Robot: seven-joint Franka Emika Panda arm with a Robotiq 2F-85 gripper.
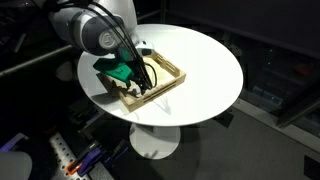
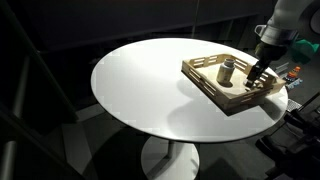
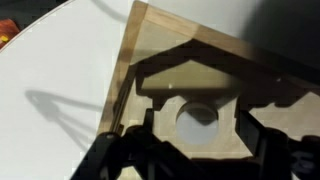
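Observation:
A wooden tray (image 1: 160,92) with low walls sits on the round white table. In exterior view 2, an upright bottle-like container (image 2: 226,72) stands inside the tray. My gripper (image 2: 253,80) is low over the tray, beside that container. From the wrist, a round pale top (image 3: 197,123) shows between the two dark fingers, with a gap on each side. The gripper is therefore open around it, not touching. Whether this round top belongs to the container in the other view, I cannot tell. In exterior view 1 the arm hides most of the tray's inside.
The white table (image 2: 150,85) has wide free room beyond the tray. The tray's wooden wall (image 3: 205,32) runs close to the fingers. An orange-red item (image 3: 8,30) shows at the wrist view's upper left corner.

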